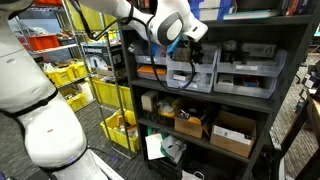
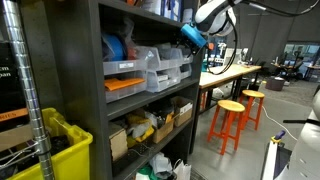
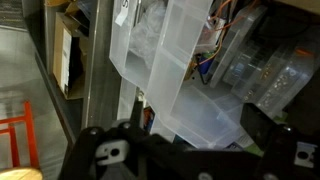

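The gripper fills the lower part of the wrist view, its two dark fingers spread apart and open. No object shows clamped between them. A translucent plastic bin point(image 3: 205, 112) lies beyond and between the fingers; whether they touch it, I cannot tell. Clear plastic bags or wrapping point(image 3: 148, 35) sit in a neighbouring bin at the upper left. From the first outside view, the white arm point(image 1: 165, 22) reaches across to the upper shelf, near a row of clear bins point(image 1: 190, 78). The second outside view has the wrist's blue ring point(image 2: 193, 36) in front of the shelf's far end.
Below the bins, a shelf bears cardboard boxes point(image 1: 232, 132). Yellow crates point(image 1: 122, 130) stand to the left. Boxes line the shelf above the bins, leaving the arm close to shelf edges. Orange stools point(image 2: 228, 122) stand on the open floor.
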